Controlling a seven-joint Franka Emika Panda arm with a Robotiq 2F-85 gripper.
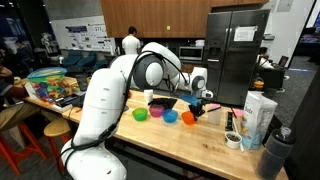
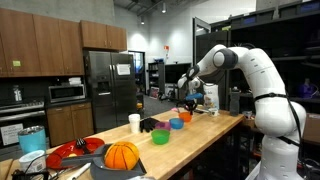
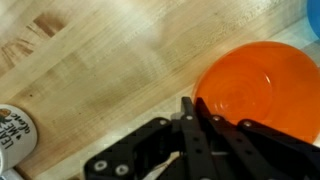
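In the wrist view an orange bowl (image 3: 262, 88) fills the right side, its near rim running between the two fingertips. My gripper is shut at that rim, one finger outside the bowl and one inside. From the first exterior view the gripper (image 1: 198, 101) points down over the orange bowl (image 1: 188, 118), toward the far side of the wooden table. The second exterior view shows the orange bowl (image 2: 186, 116) small, beneath the arm's end. Whether the bowl is clear of the tabletop cannot be told.
A blue bowl stands beside the orange one, with a green bowl (image 1: 140, 114) and a pink bowl (image 1: 156, 111) further left. A white cup (image 3: 14, 135) shows at the wrist view's left edge. Right lie a small bowl (image 1: 233, 140) and a dark canister (image 1: 275, 153). The front table is cluttered.
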